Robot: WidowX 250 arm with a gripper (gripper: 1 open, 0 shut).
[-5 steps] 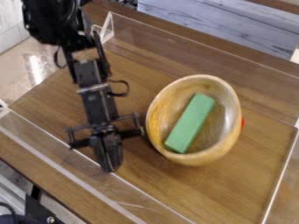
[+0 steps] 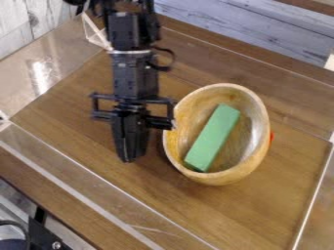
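Note:
My black gripper (image 2: 131, 139) hangs over the wooden surface just left of a tan bowl (image 2: 244, 101); its fingers are shut, with nothing visible between them. Inside the bowl a green rectangular block (image 2: 212, 139) lies tilted along the bowl's length. Something small and red peeks out at the bowl's right side, mostly hidden behind it.
The wooden tray floor (image 2: 268, 211) has free room in front of the bowl and at the left. Clear side walls edge it, and pale wooden planks (image 2: 248, 34) stand behind.
The gripper has moved up and slightly right, away from the near edge and closer to the bowl's left side. The bowl and green block look unmoved.

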